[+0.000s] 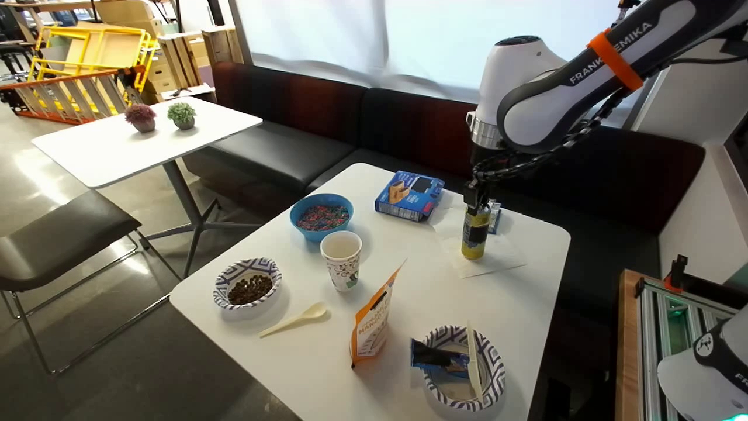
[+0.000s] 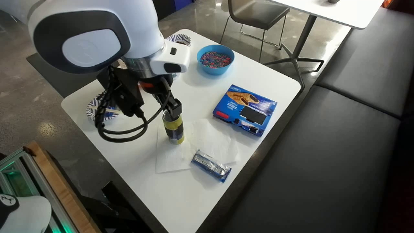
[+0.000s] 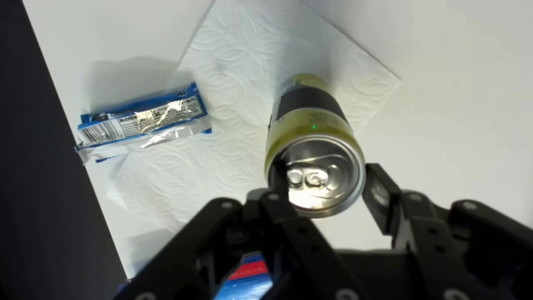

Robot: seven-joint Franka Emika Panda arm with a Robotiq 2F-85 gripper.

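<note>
A yellow-green can [image 1: 474,247] with a dark band stands upright on a white paper napkin [image 1: 501,262] near the table's right side. My gripper [image 1: 477,199] comes down from above and is shut on the can's top. Seen from the wrist, the silver lid and pull tab lie between the fingertips of my gripper, with one finger overlapping the rim on the left and the other along the right side. In the second exterior view the can [image 2: 175,132] looks upright too, its base at the napkin [image 2: 165,163].
A blue wrapped bar [image 2: 211,165] lies partly on the napkin, with a blue box [image 2: 244,110] close by. Elsewhere stand a blue bowl [image 1: 301,218], paper cup [image 1: 342,261], orange pouch [image 1: 371,326] and two patterned bowls. A spoon [image 1: 294,319] lies on the table.
</note>
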